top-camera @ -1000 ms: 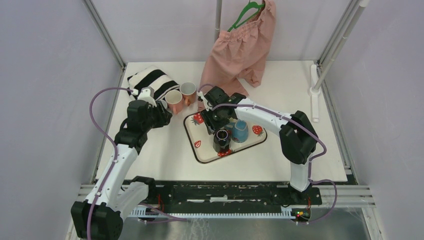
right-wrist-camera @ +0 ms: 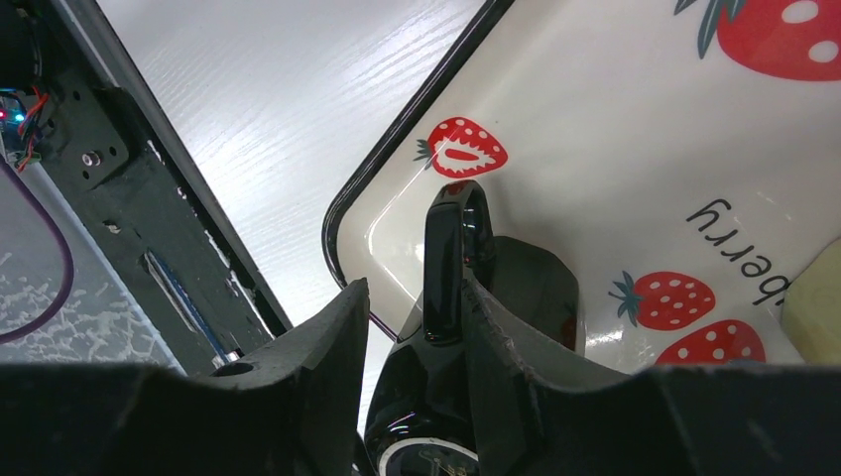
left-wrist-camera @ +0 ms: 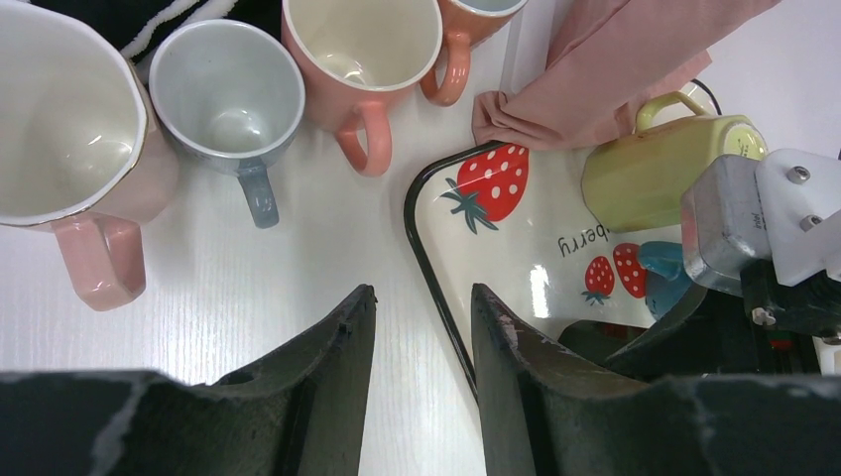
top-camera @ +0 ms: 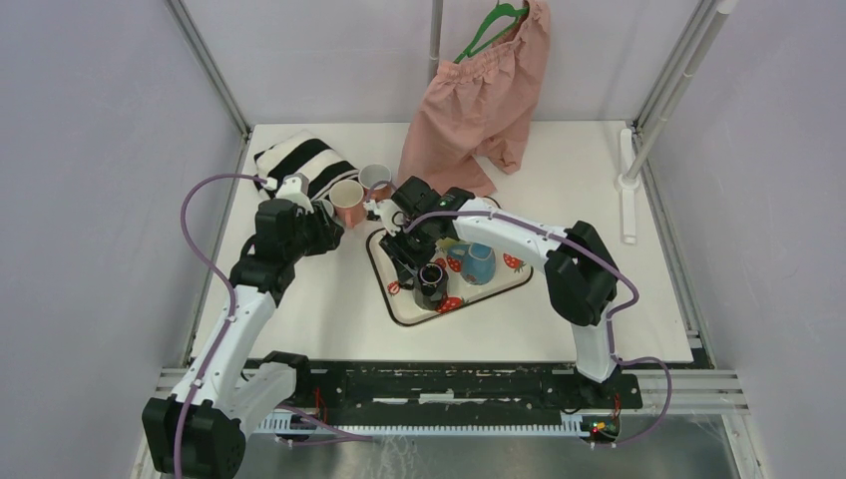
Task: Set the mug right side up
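Note:
On the strawberry-patterned tray stands a black mug, upside down, with the pale ring of its base facing up. In the right wrist view its handle rises between the fingers of my right gripper. The right finger is close against the handle, possibly touching, while a gap separates the left finger from it, so the fingers are part open. My left gripper hangs open and empty over the table, left of the tray.
A blue mug and a yellow mug also occupy the tray. Several pink and grey mugs, including a grey one, stand at the back left beside a striped cushion. Pink shorts hang behind. The table's right side is clear.
The black mug and my right gripper have shifted left across the tray together, away from the blue mug. My left arm has stayed still.

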